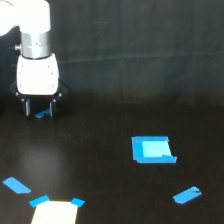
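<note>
My gripper [40,108] hangs from the white arm at the far left, its dark fingers apart and a small strip of blue tape visible between them. To the right, well away from the gripper, a pale blue-white square [157,149] lies inside a blue tape outline [138,151] on the dark table. A bright cream-white object [55,213] shows at the bottom edge, partly cut off by the frame, with blue tape at its upper corners.
Loose-looking strips of blue tape mark the table: one strip [16,186] at the lower left, another strip [187,195] at the lower right. The dark table [105,160] is bare through the middle. Dark curtain-like material [140,50] closes off the back.
</note>
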